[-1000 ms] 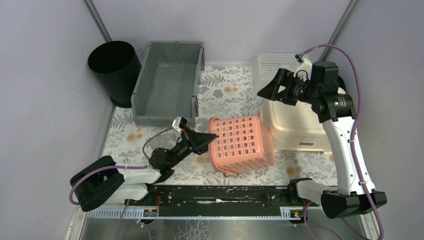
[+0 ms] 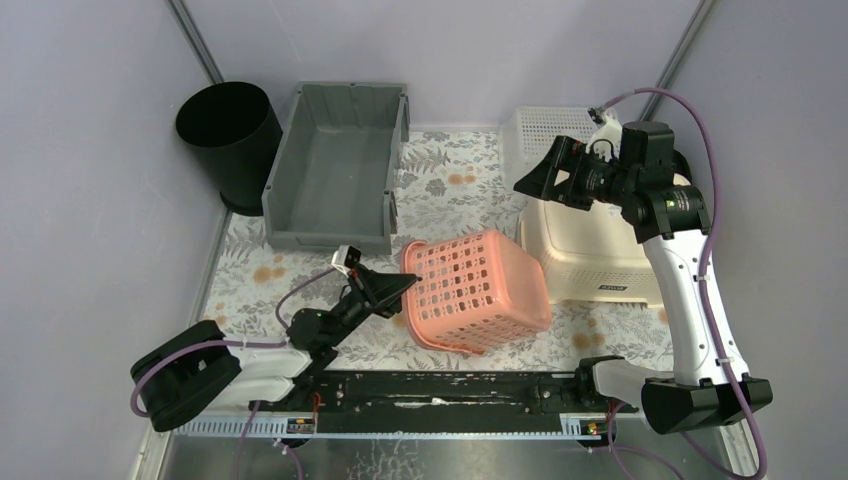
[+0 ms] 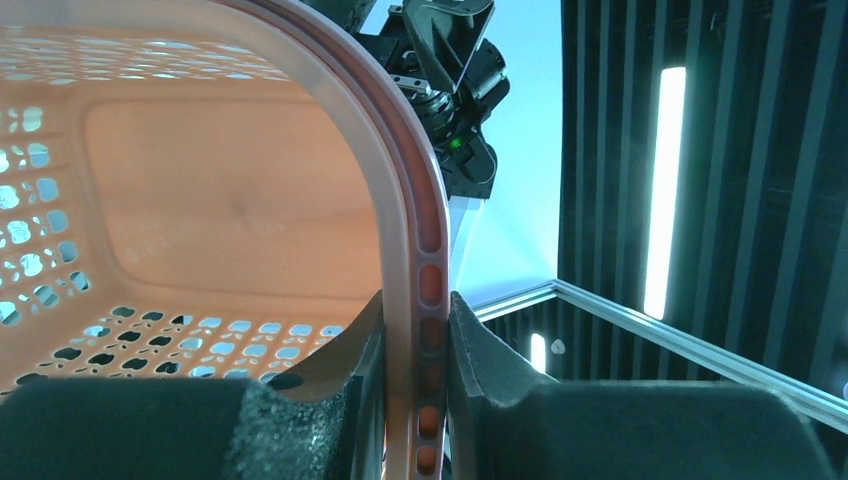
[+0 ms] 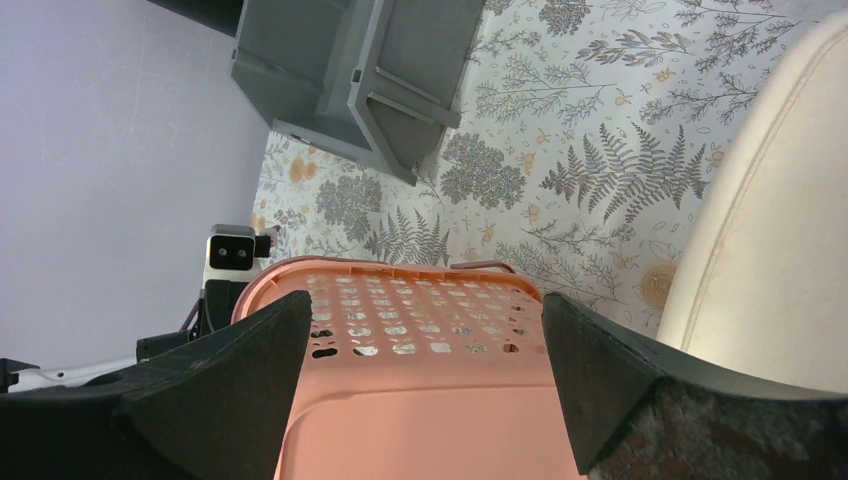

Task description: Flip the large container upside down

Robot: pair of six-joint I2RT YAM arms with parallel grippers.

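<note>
An orange perforated basket point(image 2: 465, 285) is tipped on its side, its solid base facing right and its open mouth toward my left arm. My left gripper point(image 2: 412, 281) is shut on the basket's rim. In the left wrist view the thick rim point(image 3: 405, 220) runs between the two fingers, with the inside of the basket to the left. My right gripper point(image 2: 556, 178) is apart from the basket, up over the right side. Its fingers point(image 4: 240, 355) stand wide apart with nothing gripped, and the basket shows beyond them.
A grey bin point(image 2: 335, 240) and a black bucket point(image 2: 235, 150) stand at the back left. Close to the right of the basket is a cream box point(image 2: 600, 265), with a white basket point(image 2: 545, 125) behind it. Patterned table point(image 2: 440, 190) shows free at the back middle.
The basket's base has turned up more toward the top camera. The right arm barely differs.
</note>
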